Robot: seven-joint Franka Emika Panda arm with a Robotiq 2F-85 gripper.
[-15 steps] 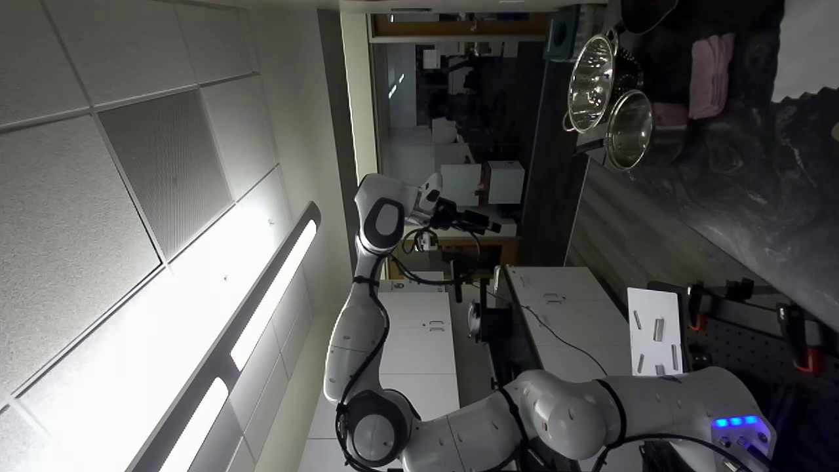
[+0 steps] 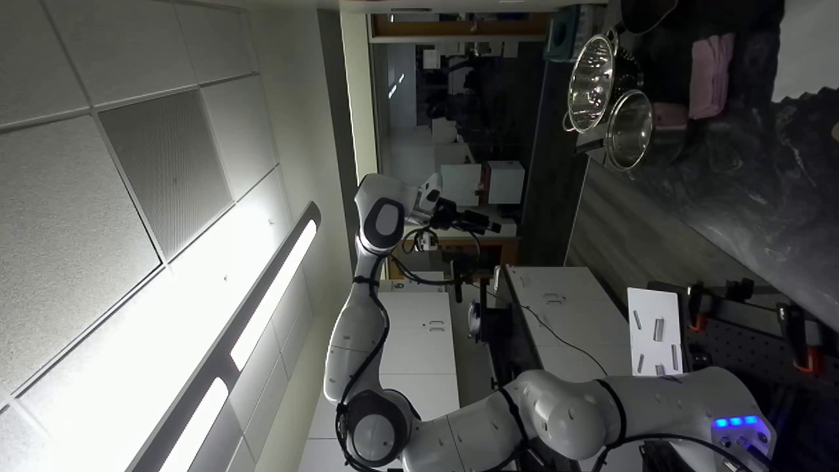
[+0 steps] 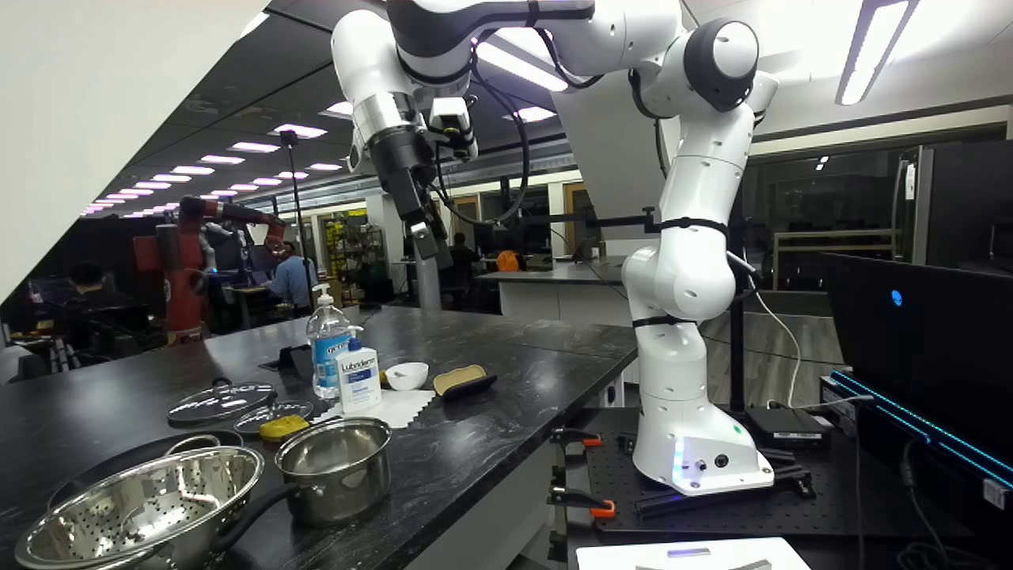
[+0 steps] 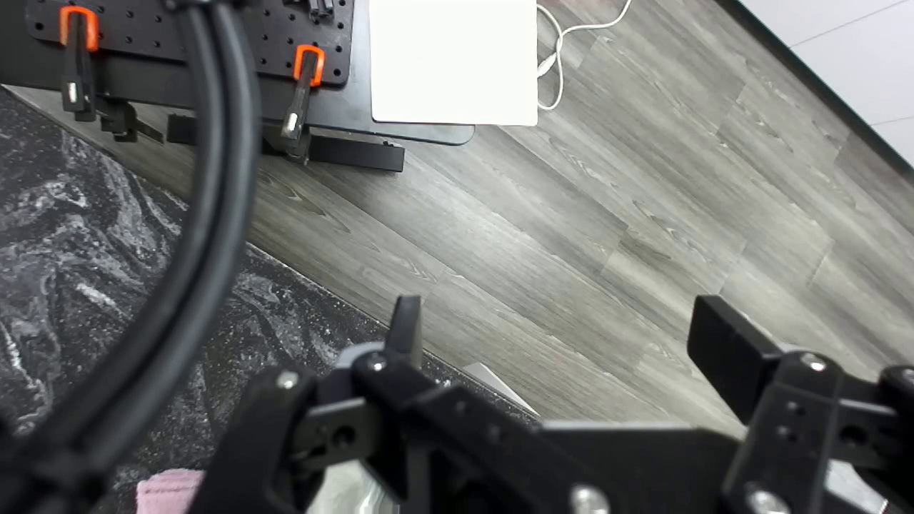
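Observation:
My gripper is open, its two black fingers wide apart with only grey floor visible between and below them. Seen from the side, the gripper [image 3: 432, 245] hangs high above the dark countertop, well clear of everything on it. On that counter stand a steel pot [image 3: 334, 472], a steel colander [image 3: 142, 503], a white lotion bottle [image 3: 358, 380], a clear pump bottle [image 3: 328, 347] and a small white bowl [image 3: 407, 375]. A yellow sponge [image 3: 284, 427] rests by the pot. Pink cloth [image 4: 168, 492] shows at the bottom of the wrist view.
Glass lids [image 3: 222, 400] lie behind the colander. A tan-topped black item [image 3: 463, 381] sits near the counter's edge. Orange-tipped clamps [image 4: 309, 67] and a white board [image 4: 454, 60] are by the robot's base. The counter's right part is bare.

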